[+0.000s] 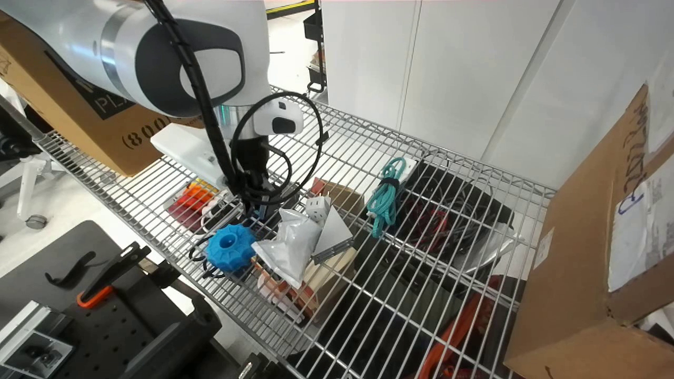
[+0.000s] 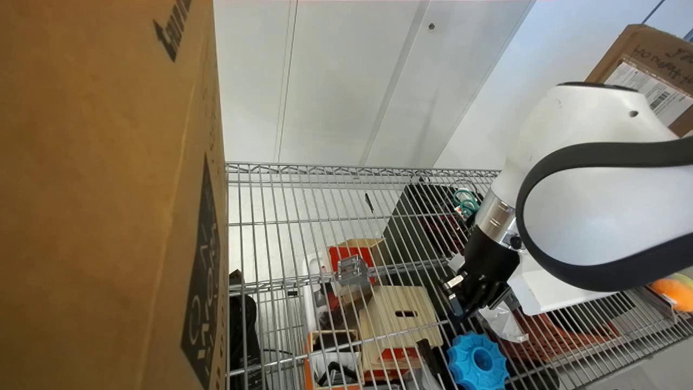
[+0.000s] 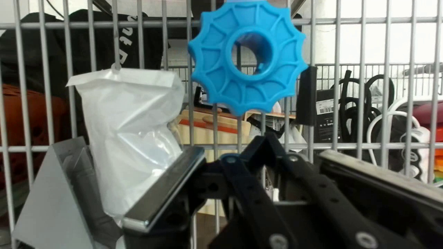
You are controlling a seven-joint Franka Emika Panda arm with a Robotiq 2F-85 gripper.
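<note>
A scalloped blue wheel (image 3: 251, 56) with a hole through its middle lies on the wire shelf, beyond my fingertips in the wrist view. My gripper is shut, its fingertips together and nothing visible between them. A gap shows between the fingertips and the wheel's near rim. In exterior view 1 the wheel (image 1: 230, 247) sits close to the shelf's front edge, with the dark gripper (image 1: 256, 211) just behind it, partly hidden by cable loops. Exterior view 2 has the wheel (image 2: 477, 361) at the bottom, below the gripper (image 2: 458, 312).
A white plastic bag (image 3: 128, 137) lies right of the wheel, beside a grey angled piece (image 3: 56, 199). A black strip (image 3: 306, 95) stands right of the wheel. A teal cord bundle (image 1: 385, 196) rests farther right. Large cardboard boxes (image 1: 568, 271) flank the shelf.
</note>
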